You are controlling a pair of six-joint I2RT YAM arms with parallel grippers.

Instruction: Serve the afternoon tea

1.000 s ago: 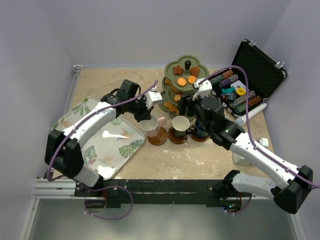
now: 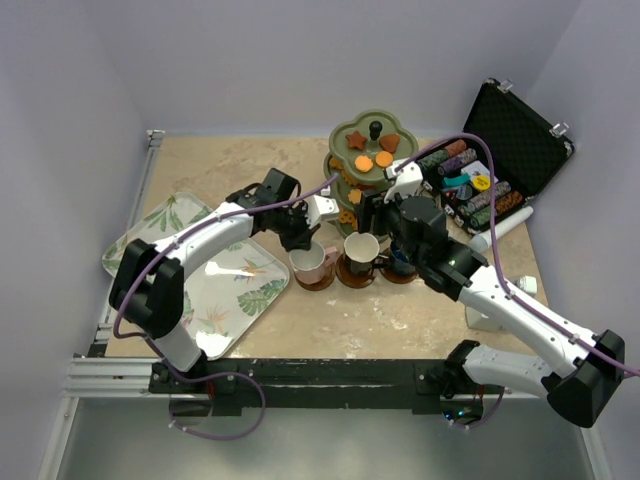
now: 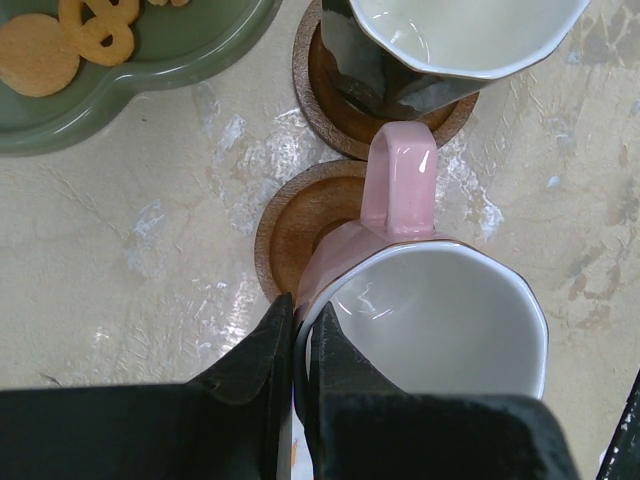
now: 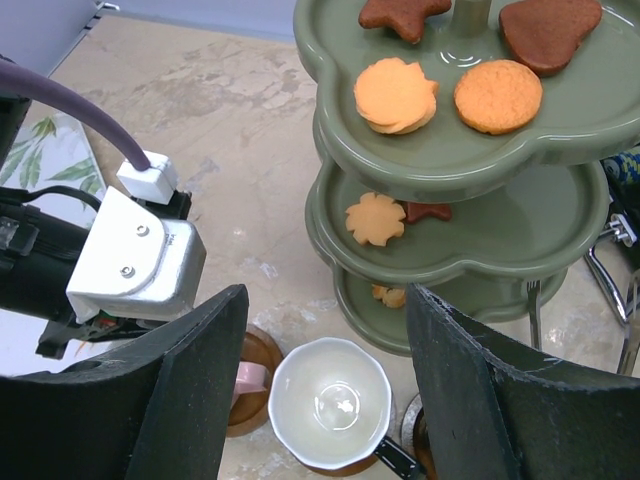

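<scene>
A pink mug is held over a round wooden coaster by my left gripper, shut on its rim. Beside it a dark mug with white interior stands on its own coaster. A third, blue cup is partly hidden by the right arm. The tiered green stand holds cookies behind them. My right gripper hangs open above the white-lined mug, in front of the stand, with nothing between its fingers.
A leaf-patterned tray lies at the left. An open black case sits at the back right, with a white roll beside it. The front middle of the table is clear.
My left gripper has moved right and slightly down with the pink mug, bringing it over its coaster. The right arm has not visibly moved.
</scene>
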